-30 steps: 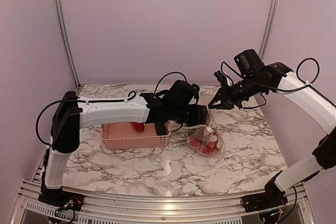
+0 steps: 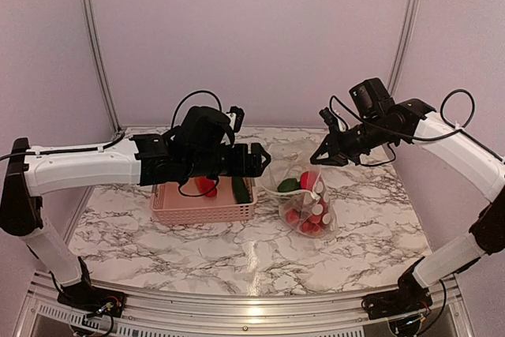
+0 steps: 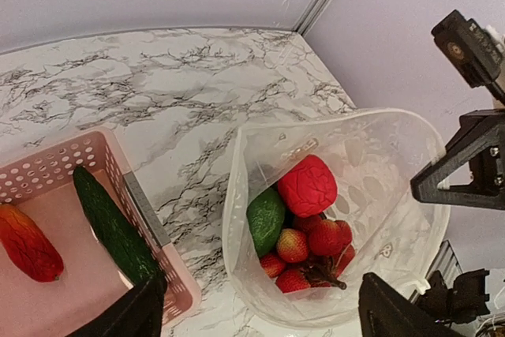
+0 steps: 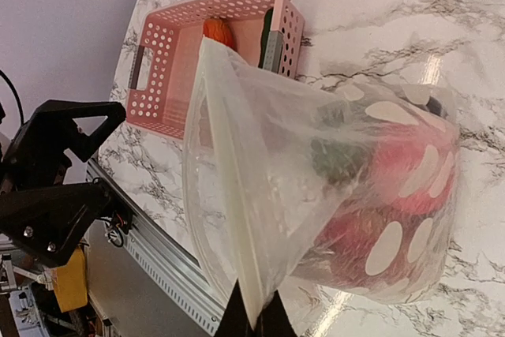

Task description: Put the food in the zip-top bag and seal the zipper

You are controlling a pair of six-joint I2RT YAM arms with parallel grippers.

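The clear zip top bag [image 3: 398, 125] with white spots stands open-mouthed on the table. Inside it are a bumpy red food piece [image 3: 306, 185], a dark green one [image 3: 266, 222] and a bunch of red fruit [image 3: 325, 238]. My right gripper is shut on the bag's rim, holding it up. To the left of the bag mouth, my left gripper [image 2: 259, 160] stands open and empty, its two fingers apart in the right wrist view. In the pink basket [image 3: 185, 286] lie a long dark green cucumber-like piece [image 3: 114, 226] and an orange-red one [image 3: 30, 244].
The basket sits close to the bag's left side, partly under the left arm in the top view. Bare marble tabletop [image 2: 181, 258] lies in front of both. A metal rail [image 2: 237, 293] runs along the front edge.
My left gripper has come up out of the bag mouth and drawn back left over the basket; its fingers are now empty. The red piece remains inside the bag. The right arm has hardly moved.
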